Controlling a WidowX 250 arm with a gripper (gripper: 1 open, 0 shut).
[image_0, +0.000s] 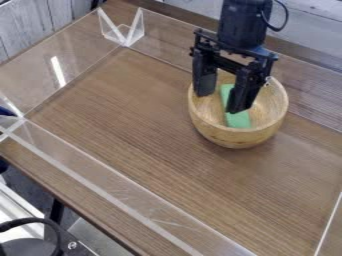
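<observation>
My black gripper (225, 85) is open over a round light-wood bowl (267, 125), its two fingers reaching down at the bowl's rim and inside. Between the fingers, a green elongated object (237, 117) lies in the bowl, partly hidden by the gripper. Whether the fingers touch it cannot be told.
The wooden table (120, 160) is largely clear to the left and front. A small white wire-like or plastic piece (123, 27) stands at the back left. Black cables or parts lie at the lower left corner.
</observation>
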